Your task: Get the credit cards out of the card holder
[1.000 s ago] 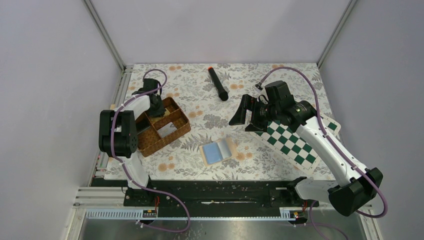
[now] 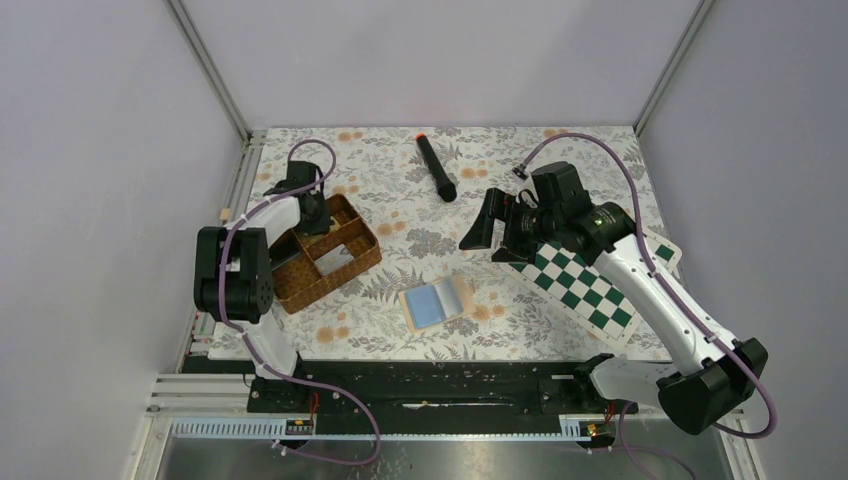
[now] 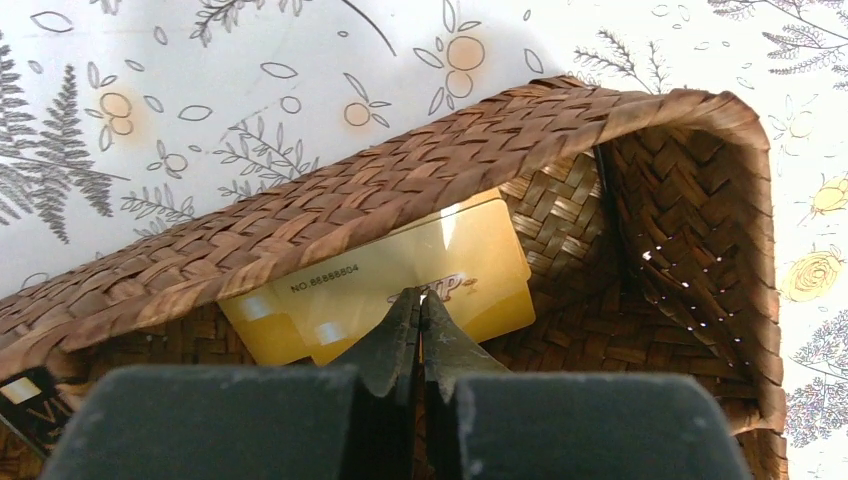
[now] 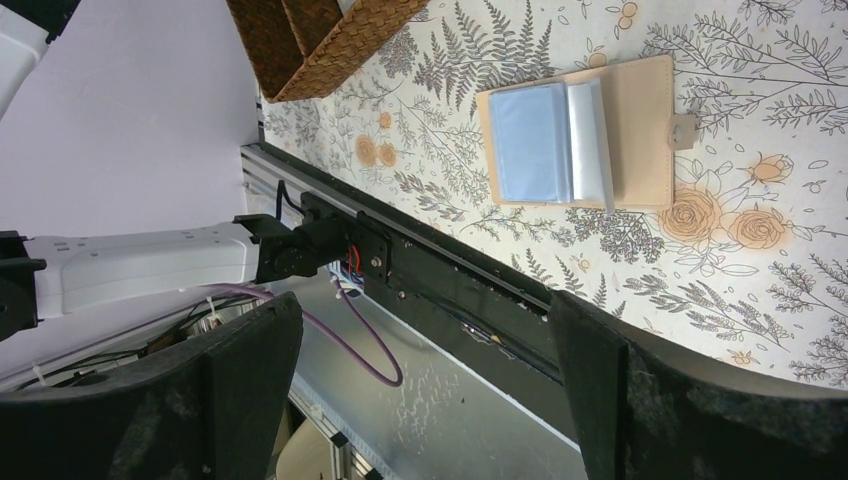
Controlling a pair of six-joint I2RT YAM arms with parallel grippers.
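Gold cards (image 3: pixel 380 270) lean against the woven wall of the basket (image 3: pixel 690 250), overlapping one another. My left gripper is shut with nothing between its fingers; its tips lie in front of the lower edge of the cards, which are outside them. From the top, my left gripper (image 2: pixel 318 228) is over the far compartment of the basket. The card holder (image 4: pixel 642 130) lies unfolded on the cloth, tan with blue and clear sleeves, far from both grippers. My right gripper stands open and empty, well above the table.
A white card (image 2: pixel 333 259) lies in the basket's near right compartment. A dark card (image 3: pixel 38 408) shows at the left wrist view's edge. A black microphone (image 2: pixel 437 168) and a green checkered board (image 2: pixel 575 287) are on the table. The table's middle is clear.
My left gripper has just closed in front of the gold cards in the basket and caught none of them. The right arm has barely shifted.
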